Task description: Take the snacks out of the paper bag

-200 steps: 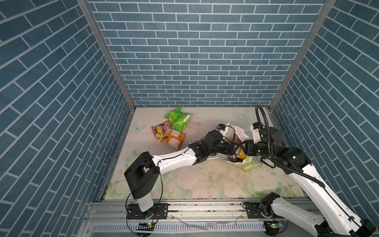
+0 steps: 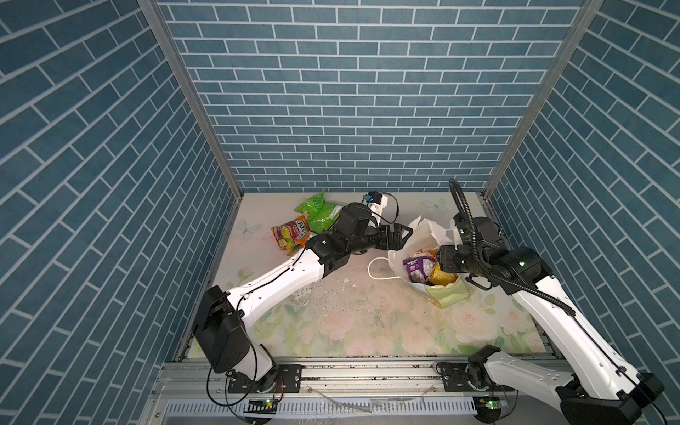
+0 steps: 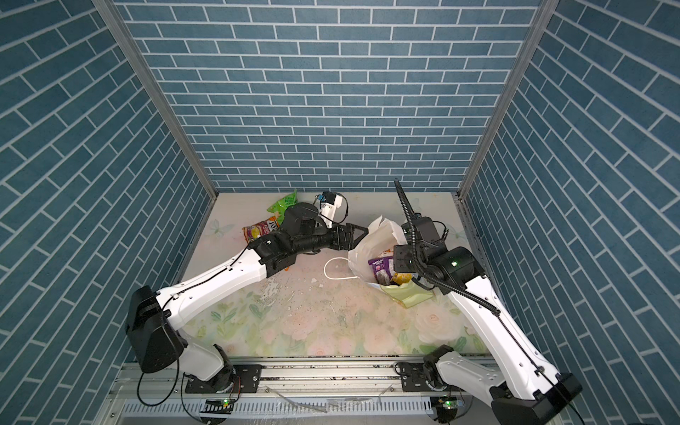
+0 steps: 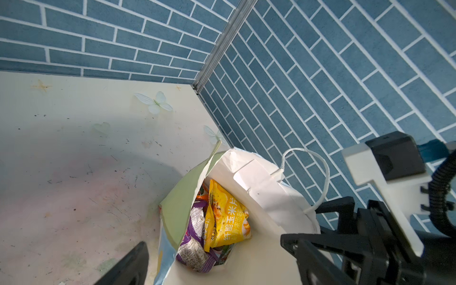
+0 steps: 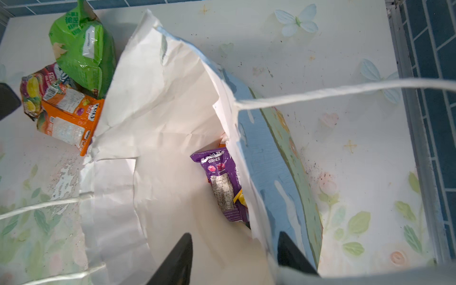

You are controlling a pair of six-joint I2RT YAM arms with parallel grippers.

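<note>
The white-lined paper bag (image 2: 425,233) lies tipped at the right, its mouth facing left. Inside are a purple snack pack (image 5: 220,185) and a yellow snack pack (image 4: 230,218); a bit of orange packet (image 4: 202,193) shows behind them. My left gripper (image 2: 405,236) stands open at the bag's mouth, nothing between its fingers. Above the bag's right part is my right gripper, also open; the bag's rim runs between its fingers in the right wrist view, whether touching cannot be told. On the table lie a green snack bag (image 5: 85,52), a fruit snack bag (image 2: 290,233) and an orange packet (image 5: 76,114).
A white cord handle (image 2: 379,269) loops out from the bag's mouth, and another handle (image 4: 318,166) stands up from its upper side. The table's (image 2: 326,326) front area is clear. Brick-patterned walls close in the back and sides.
My left gripper has drawn back from inside the bag, up and to the left, with nothing in it, uncovering the purple and yellow packs. My right arm shifted slightly.
</note>
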